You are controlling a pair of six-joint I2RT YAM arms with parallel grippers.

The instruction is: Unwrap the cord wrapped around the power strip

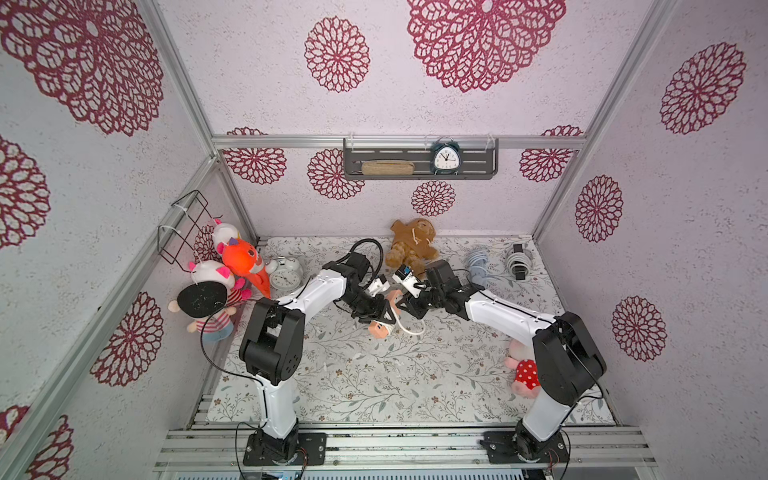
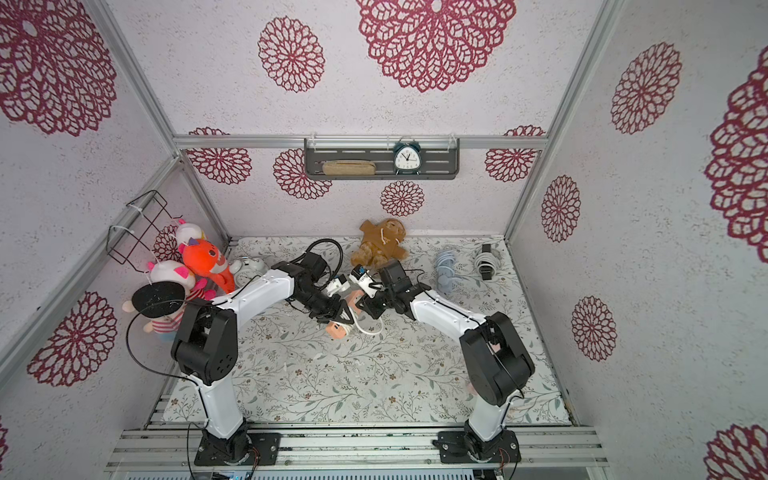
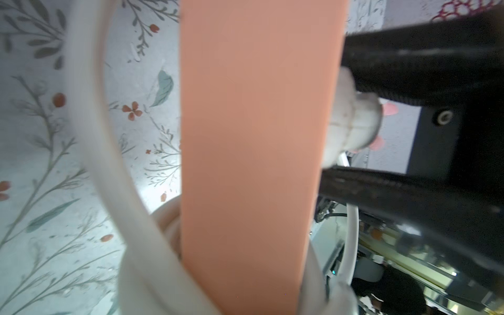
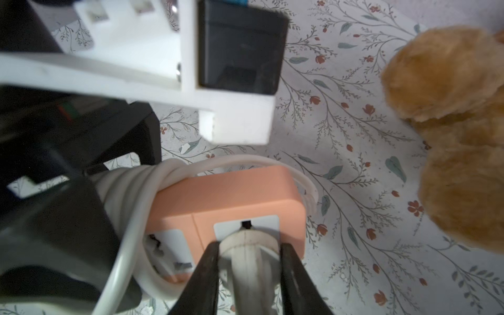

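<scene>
A peach power strip [image 4: 225, 191] with white cord [image 4: 139, 231] coiled round it sits between my grippers at the table's middle. My left gripper [image 1: 381, 312] is shut on the strip, whose long side [image 3: 252, 131] fills the left wrist view with cord loops beside it. My right gripper is at the strip's end, its dark fingers either side of the white plug [image 4: 249, 241]; whether they are shut on it is unclear. A loose cord loop hangs toward the front right in the top views.
A brown teddy bear [image 1: 412, 240] lies just behind. Coiled blue cord [image 1: 477, 264], another wrapped strip [image 1: 518, 260], a white clock [image 1: 285, 273] and plush toys [image 1: 244, 264] line the sides. The front middle of the table is clear.
</scene>
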